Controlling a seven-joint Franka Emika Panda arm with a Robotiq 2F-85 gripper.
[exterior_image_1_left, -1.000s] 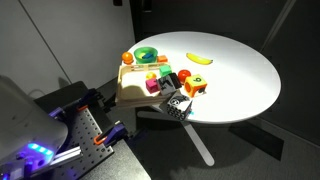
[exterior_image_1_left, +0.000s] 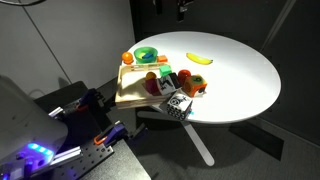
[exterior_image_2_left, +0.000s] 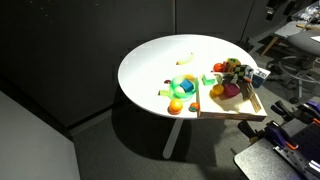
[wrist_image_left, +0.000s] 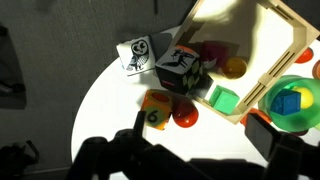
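Observation:
My gripper (exterior_image_1_left: 170, 9) hangs high above the round white table, open and empty. In the wrist view its two dark fingers (wrist_image_left: 130, 147) stand wide apart at the lower edge. Below it are an orange numbered cube (wrist_image_left: 155, 108), a red tomato-like ball (wrist_image_left: 185, 114), a dark picture cube (wrist_image_left: 179, 65) and a white cube with an owl (wrist_image_left: 136, 54). A shallow wooden tray (exterior_image_1_left: 127, 96) holds an orange ball (wrist_image_left: 235, 67) and a dark red piece (wrist_image_left: 213, 52). A green block (wrist_image_left: 224, 99) lies at the tray's corner.
A green bowl (exterior_image_1_left: 146, 54) with a blue block (wrist_image_left: 286, 101) inside stands behind the tray, beside an orange fruit (exterior_image_1_left: 127, 57). A yellow banana (exterior_image_1_left: 199, 57) lies at the back. The table's right side (exterior_image_1_left: 245, 80) is bare. The owl cube sits near the front edge.
In exterior view 1 my gripper has moved to the right, high above the table. The objects on the table look unmoved.

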